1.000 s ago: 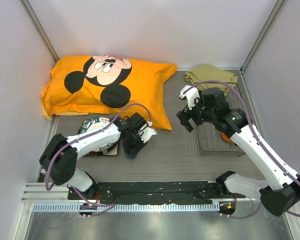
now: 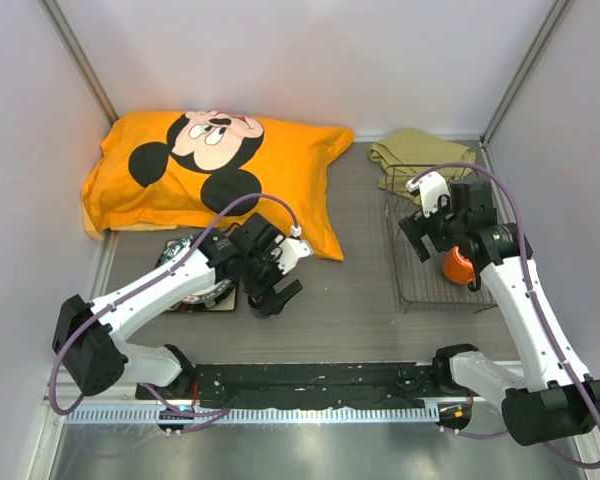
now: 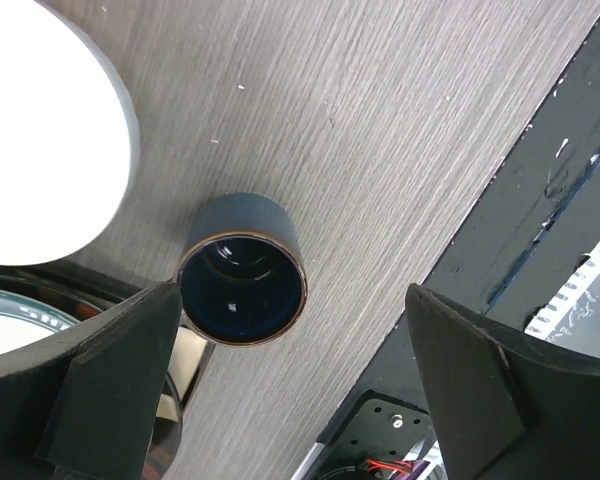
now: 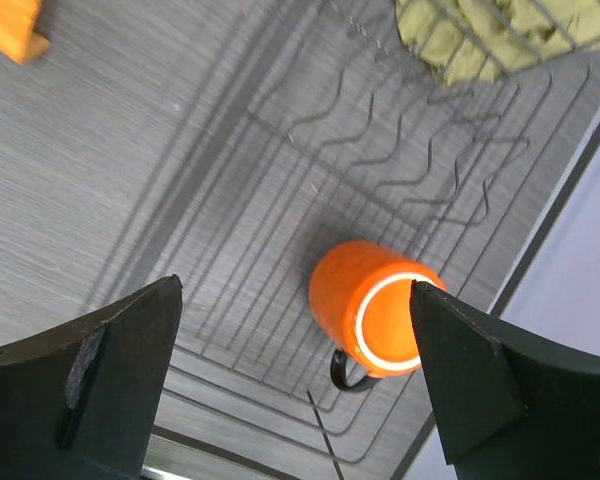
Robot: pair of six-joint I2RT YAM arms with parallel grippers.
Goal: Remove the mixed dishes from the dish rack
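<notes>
The wire dish rack (image 2: 415,300) on the right holds an orange mug (image 2: 457,266) with a dark handle; it lies on the rack's wire floor in the right wrist view (image 4: 360,305). My right gripper (image 2: 422,236) hangs open over the rack, just above and left of the mug, empty. My left gripper (image 2: 277,296) is open and empty above a dark blue cup (image 3: 235,220) standing on the table beside stacked dishes (image 2: 190,300). The left wrist view also shows a white round dish (image 3: 40,130) and a patterned plate (image 3: 5,330) near that cup.
An orange Mickey cushion (image 2: 290,170) fills the back left, and a folded olive cloth (image 2: 420,145) lies behind the rack. The middle of the grey table (image 2: 340,310) is clear. Walls close in at both sides.
My right gripper has moved right, over the rack and toward the orange mug. The left arm has shifted slightly, uncovering more of the area around the dark cup, with its gripper now visibly open.
</notes>
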